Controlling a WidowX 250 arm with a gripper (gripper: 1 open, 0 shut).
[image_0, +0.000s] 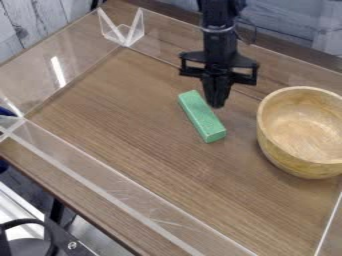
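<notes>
My dark gripper (217, 74) hangs at the top middle over the wooden table (120, 160). It looks shut, with nothing visible between its fingers. A green oblong piece (203, 117) lies on the table just below and in front of the gripper, apart from it. To the right sits a large round tan bowl (298, 133).
A clear angular plastic piece (122, 27) stands at the back left. The left and front parts of the table are open. Dark cables or parts (30, 240) show at the lower left corner, beyond the table edge.
</notes>
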